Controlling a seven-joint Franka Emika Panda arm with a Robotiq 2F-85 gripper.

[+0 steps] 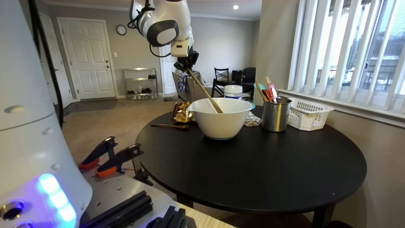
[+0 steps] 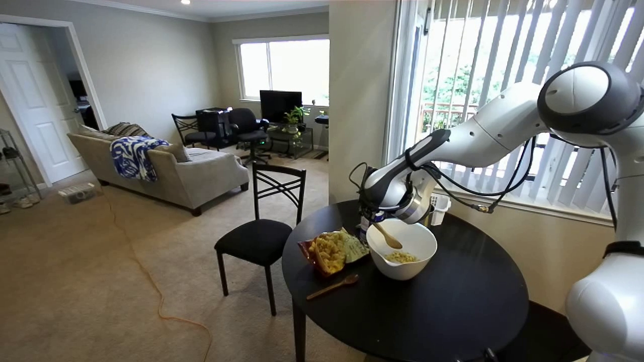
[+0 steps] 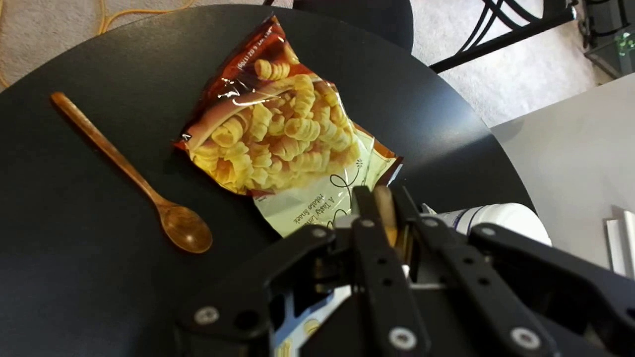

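Note:
My gripper is shut on the upper end of a light wooden spoon, above the back left of a white mixing bowl. The spoon slants down to the right, its lower end inside the bowl's opening. Exterior view 2 shows the spoon's head over yellow pieces of food at the bottom of the bowl; whether it touches them I cannot tell. From the wrist, the handle's end shows between the black fingers, which hide most of the bowl.
A snack bag and a darker wooden spoon lie left of the bowl. A white tub stands behind it. To the right are a metal utensil pot and a white basket. The table's front is clear.

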